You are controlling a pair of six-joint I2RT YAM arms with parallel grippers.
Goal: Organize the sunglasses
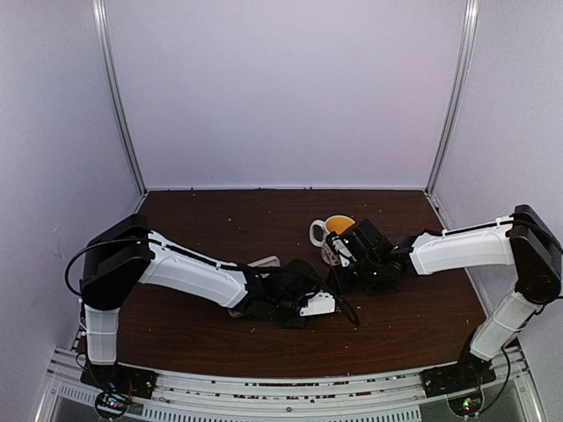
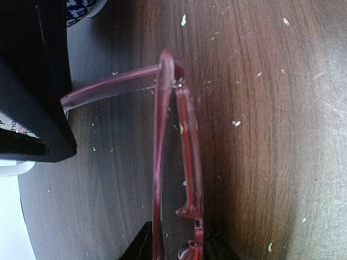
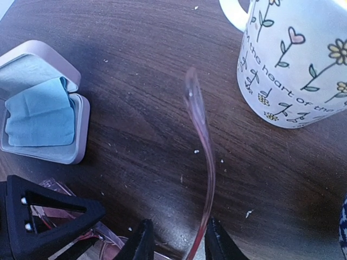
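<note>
Pink translucent sunglasses (image 2: pixel 162 114) are gripped by my left gripper, which is shut on them at the bottom of the left wrist view. One temple reaches left, to a black finger (image 2: pixel 43 81) of my right gripper. In the right wrist view that temple (image 3: pixel 209 162) runs up through the gap of the right gripper, nearer its right finger. The right fingers stand part open. At upper left there, an open case (image 3: pixel 81 130) has a folded blue cloth (image 3: pixel 43 116) inside. From above, the arms hide the glasses.
A white flowered mug (image 3: pixel 293 65) stands close on the right gripper's far side, its handle (image 1: pixel 316 232) facing left. A blue patterned object (image 3: pixel 344 227) shows at the right wrist view's edge. The table's front strip (image 1: pixel 264 352) is clear.
</note>
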